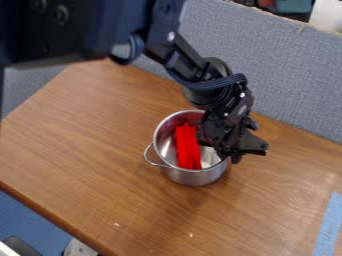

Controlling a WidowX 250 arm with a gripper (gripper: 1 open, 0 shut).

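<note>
A stainless pot [194, 174] with a wire handle on its left stands on the wooden table, holding a long red object [186, 145]. My black gripper [235, 151] is at the pot's right rim, partly over its inside. Whether its fingers are open or shut on the rim I cannot tell.
The wooden table [94, 130] is clear to the left and front of the pot. A grey padded wall [274, 70] runs behind it. A blue tape strip [327, 225] lies at the right.
</note>
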